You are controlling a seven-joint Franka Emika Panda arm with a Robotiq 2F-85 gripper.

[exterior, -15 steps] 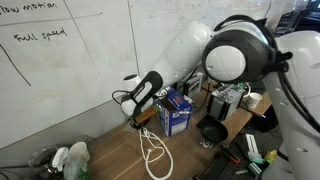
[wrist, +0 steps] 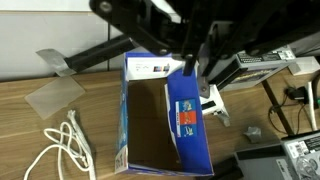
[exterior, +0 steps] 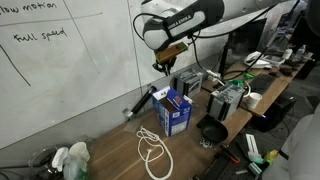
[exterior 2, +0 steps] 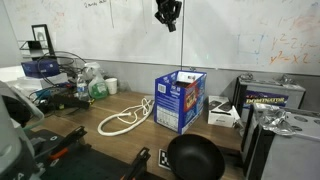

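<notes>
My gripper (exterior: 164, 66) hangs high above the table, near the whiteboard and above an open blue box. In exterior view 2 the gripper (exterior 2: 171, 24) is at the top, well clear of the box (exterior 2: 181, 103). The wrist view looks down into the box (wrist: 163, 125), whose brown inside shows bare in its visible part. Dark, blurred fingers fill the top of that view, over the box's far edge. The fingers look shut on something small and dark, too blurred to name.
A white cable (exterior: 154, 152) lies coiled left of the box. A black pan (exterior 2: 195, 157) stands in front of it. Grey boxes (exterior: 226, 101) stand to the right. A black bar (wrist: 87, 56) lies by the whiteboard. Bare wood shows on the left.
The arm has risen from low beside the cable, left of the box, and swung up and right to above the box. The box, cable and pan have stayed in place.
</notes>
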